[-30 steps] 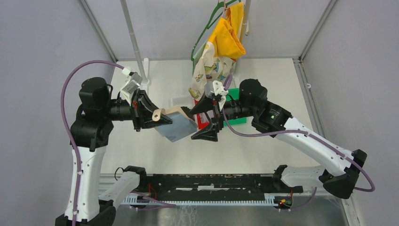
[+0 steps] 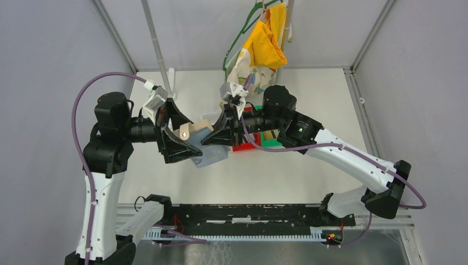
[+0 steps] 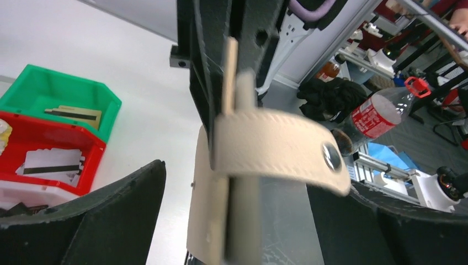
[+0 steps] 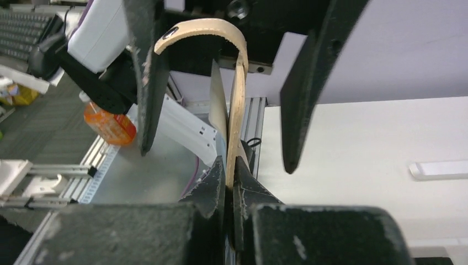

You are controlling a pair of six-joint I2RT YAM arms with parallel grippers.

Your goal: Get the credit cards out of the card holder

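Note:
The card holder [image 2: 207,154], pale tan with a light blue-grey face, hangs between my grippers. My right gripper is shut on it, with the tan edge and snap strap [image 4: 207,26] rising from the pinch. My left gripper is open, its fingers on either side of the holder and apart from it. The strap [image 3: 276,138] sticks out blurred in the left wrist view. I cannot tell whether any cards are inside.
Behind the grippers on the white table stand a red bin [image 3: 94,171] and a green bin [image 3: 107,116] holding cards. Yellow and patterned cloths [image 2: 265,41] hang from a hanger at the back. The front of the table is clear.
My right arm has moved left and its gripper has shut on the card holder. My left gripper has opened, and the holder sits a little differently.

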